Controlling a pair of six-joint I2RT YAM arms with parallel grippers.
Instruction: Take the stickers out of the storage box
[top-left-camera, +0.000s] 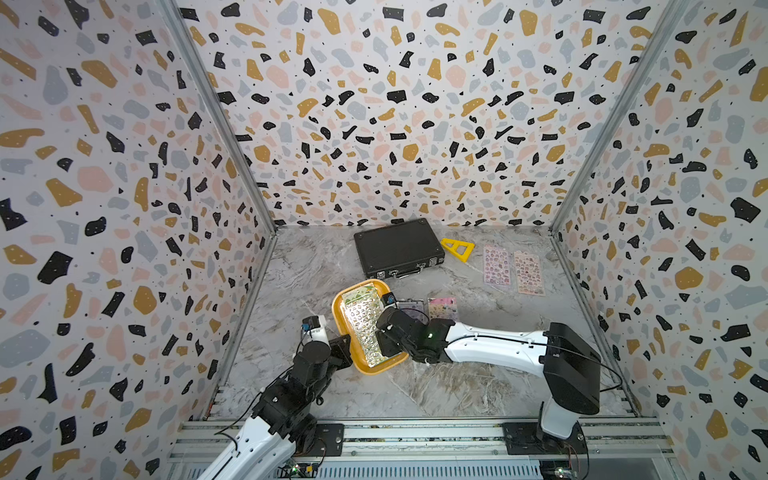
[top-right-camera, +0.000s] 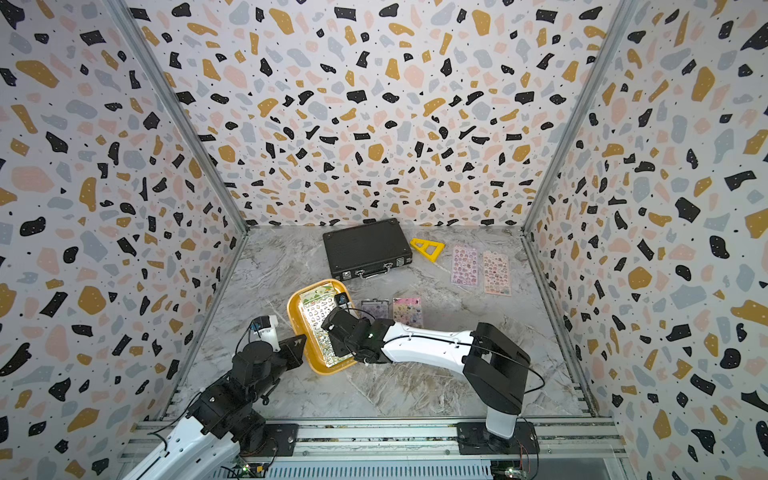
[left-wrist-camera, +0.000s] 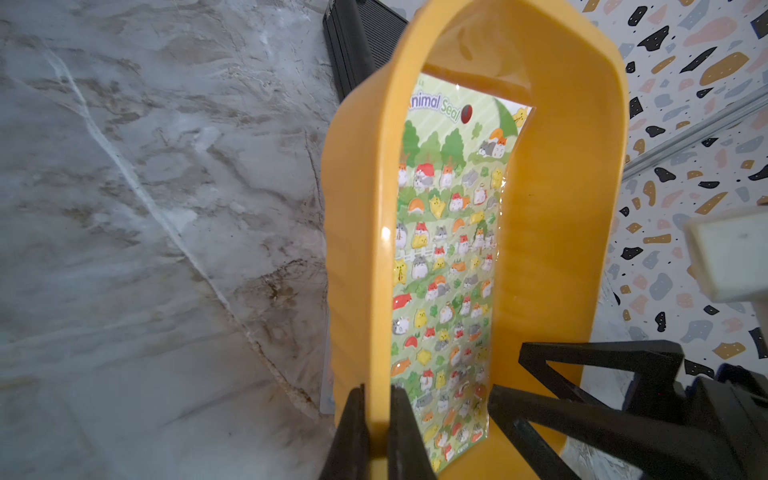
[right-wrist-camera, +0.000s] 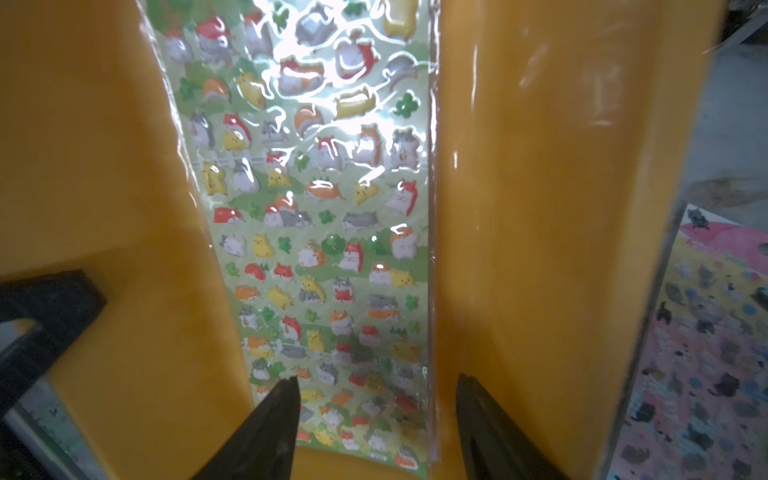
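Observation:
A yellow storage box (top-left-camera: 345, 328) stands at the front centre, holding a green animal sticker sheet (left-wrist-camera: 440, 264). My left gripper is shut on the box's near rim, seen edge-on in the left wrist view. My right gripper is open inside the box, its fingertips over the lower part of the sheet, with nothing visibly held between them.
A black case (top-left-camera: 398, 246) lies behind the box, with a yellow triangle (top-left-camera: 457, 248) beside it. Two sticker sheets (top-left-camera: 497, 265) lie at the back right; more sheets (top-right-camera: 407, 310) lie just right of the box, under the right arm.

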